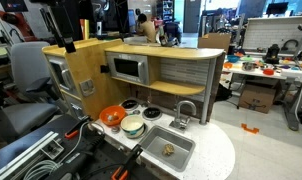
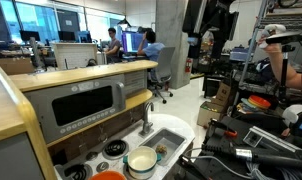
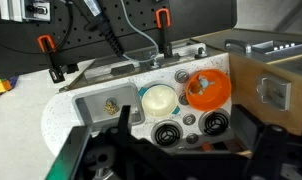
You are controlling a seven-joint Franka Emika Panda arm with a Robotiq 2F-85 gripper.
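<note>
My gripper stands open, its dark fingers wide apart at the bottom of the wrist view and nothing between them. It hangs high above a toy kitchen counter. Below it are a pale bowl with a green rim [image 3: 159, 100], an orange bowl [image 3: 208, 90] holding something small and pale, and a grey sink [image 3: 109, 101]. Inside the sink lies a small brownish item [image 3: 111, 106], too small to identify. In exterior view 1, the pale bowl [image 1: 133, 127] sits between the orange bowl [image 1: 112, 116] and the sink [image 1: 169, 152].
Two black burners [image 3: 167, 134] lie beside the bowls. A faucet [image 1: 184, 112] rises behind the sink. The silver microwave [image 2: 86, 108] sits under a wooden shelf [image 1: 163, 50], and a wooden cabinet [image 1: 86, 75] closes off one end. White counter right of the sink is clear.
</note>
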